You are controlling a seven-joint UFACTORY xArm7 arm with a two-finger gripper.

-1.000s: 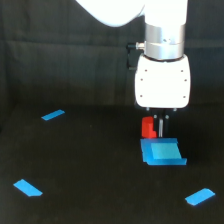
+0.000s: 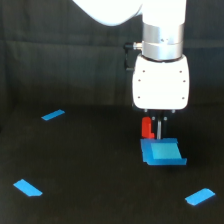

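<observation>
In the camera view, my gripper (image 2: 157, 129) points straight down on the right side of the dark table. A small red block (image 2: 147, 127) shows right beside its fingers, on their left; whether they touch it is not clear. Just in front of and below the fingertips lies a blue square piece (image 2: 164, 151) with a lighter blue middle. The fingers are small and dark here, so how far apart they stand is hard to make out.
Blue tape strips mark the dark table at the back left (image 2: 53, 115), front left (image 2: 27, 188) and front right (image 2: 200, 197). The table's left and middle are bare. A dark curtain (image 2: 60, 60) hangs behind.
My gripper has shifted very slightly left and down. The red block and the blue square look about where they were.
</observation>
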